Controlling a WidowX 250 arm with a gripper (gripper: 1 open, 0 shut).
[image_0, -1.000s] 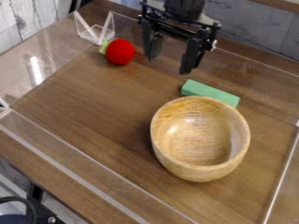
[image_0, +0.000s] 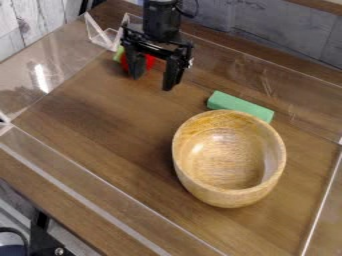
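Note:
My gripper hangs at the top of the table in the camera view, a little left of centre, over a red round object that is largely hidden behind it. Whether the fingers are open or shut I cannot make out. A large wooden bowl sits on the right half of the wooden table, and a mint-green block lies just behind it.
Behind the gripper at the back left are a clear plastic stand and a small green item, partly hidden. The table's left and front-centre area is clear. A wall edges the back.
The gripper has moved left from above the upper middle to over the red object, now largely covering it. The bowl and green block are unmoved.

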